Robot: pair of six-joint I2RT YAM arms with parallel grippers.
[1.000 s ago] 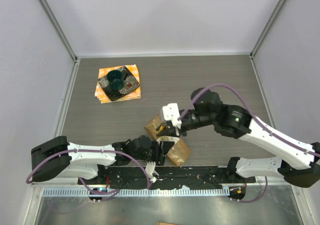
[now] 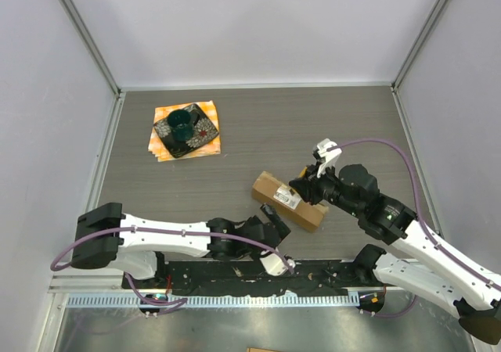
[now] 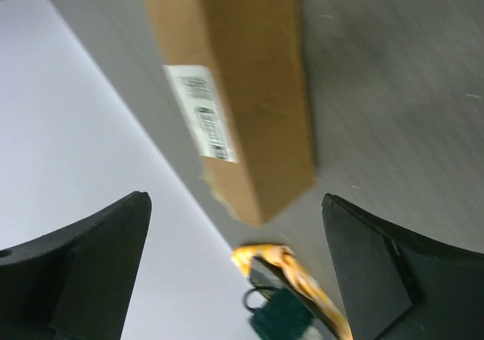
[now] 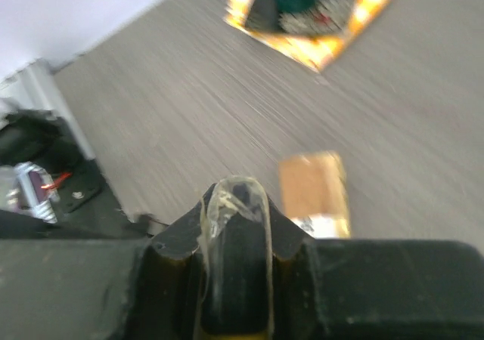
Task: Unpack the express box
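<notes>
The brown cardboard box [image 2: 268,186] lies aslant on the table, with a white label on it. In the left wrist view, the box [image 3: 261,75] stretches beyond my left gripper, whose fingers [image 3: 98,268] stand wide apart with nothing held. From above, that hand is at the box's near left side; contact cannot be made out. Over the box's right part is my right gripper, shut on a dark tool with a yellow part [image 2: 304,172], perhaps a cutter. A clear, tape-like strip [image 4: 236,191] shows between its fingers. The box's inside is hidden.
At the back left, a dark green mug [image 2: 180,123] stands on a patterned black tray [image 2: 205,133] over a yellow-checked cloth [image 2: 163,156]. The back middle and back right of the table are bare. Walls close in the sides and back.
The box has shifted to the right, and its upper face looks less glossy. My right gripper moved right and back. My left gripper followed rightward.
</notes>
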